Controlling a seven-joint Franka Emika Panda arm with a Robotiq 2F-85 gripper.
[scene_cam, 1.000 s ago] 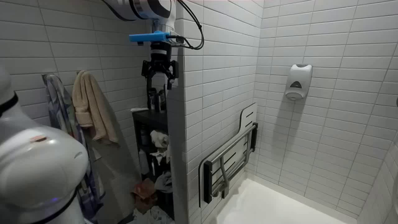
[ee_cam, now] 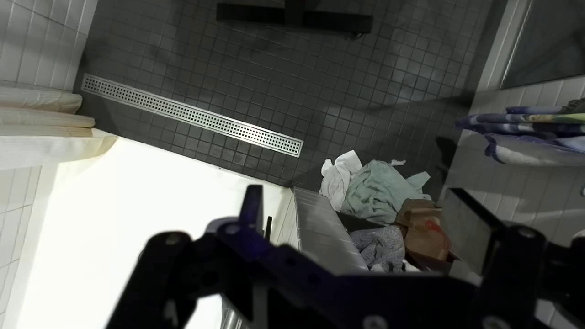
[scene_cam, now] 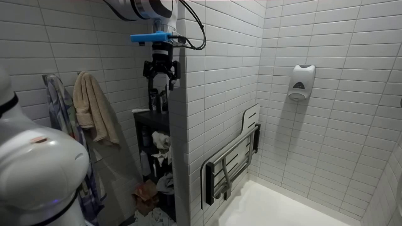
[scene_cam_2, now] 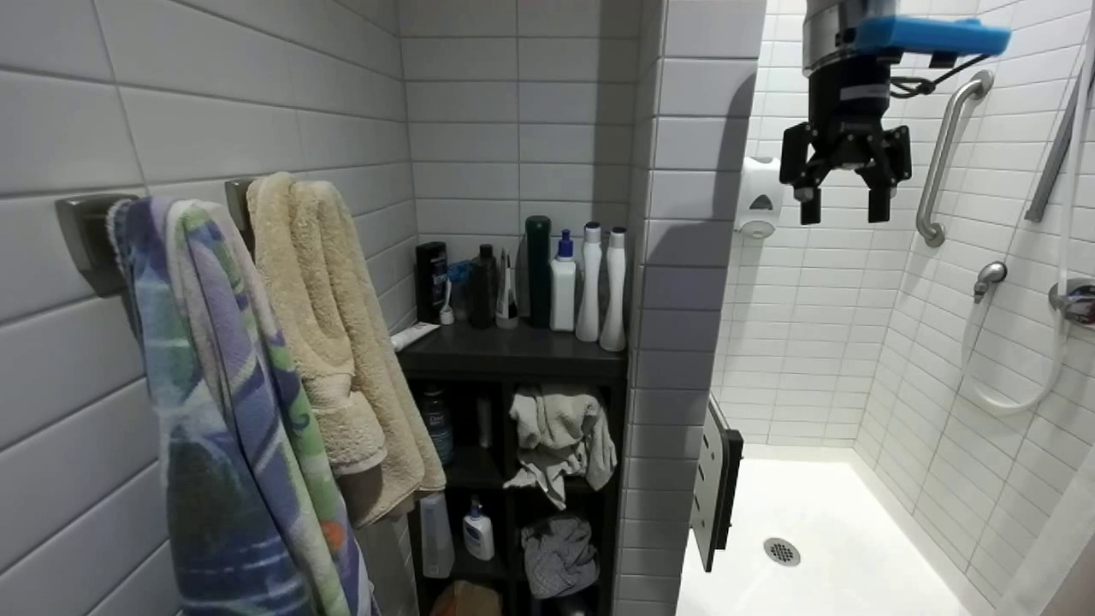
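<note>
My gripper hangs in mid-air pointing down, its fingers spread and nothing between them. Exterior view 1 shows the same open gripper high beside the tiled partition wall, in line with the dark shelf behind it. Looking down in the wrist view, the fingers frame the partition's top and crumpled cloths, among them a green cloth, far below. Several bottles stand on the shelf top, including a white bottle with a blue pump and a dark green bottle. They are well apart from the gripper.
A beige towel and a patterned towel hang on the left wall. The partition divides shelf from shower. A folded shower seat, soap dispenser and grab bar are fixed to the shower walls.
</note>
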